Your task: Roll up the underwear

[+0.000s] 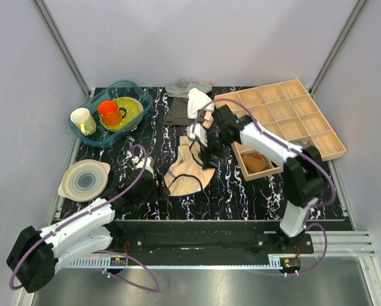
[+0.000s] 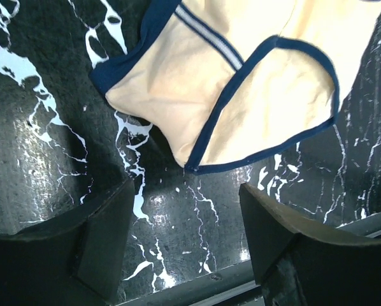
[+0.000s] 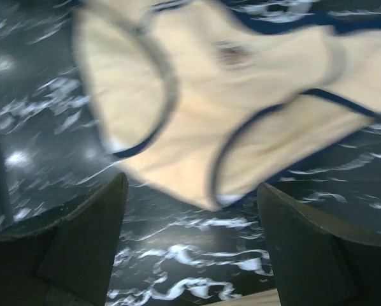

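The cream underwear with navy trim is spread on the dark marbled table, creased and askew. In the left wrist view one trimmed corner of the underwear lies just beyond my left gripper, whose fingers stand apart with only bare table between them. My right gripper hovers at the garment's right side. In the blurred right wrist view the underwear stretches out in front of the right gripper, which is open and has no cloth between its fingers.
A wooden compartment box stands at the right, with brown cloth in a near cell. Folded clothes lie at the back. A blue basket with mugs and round lids occupy the left.
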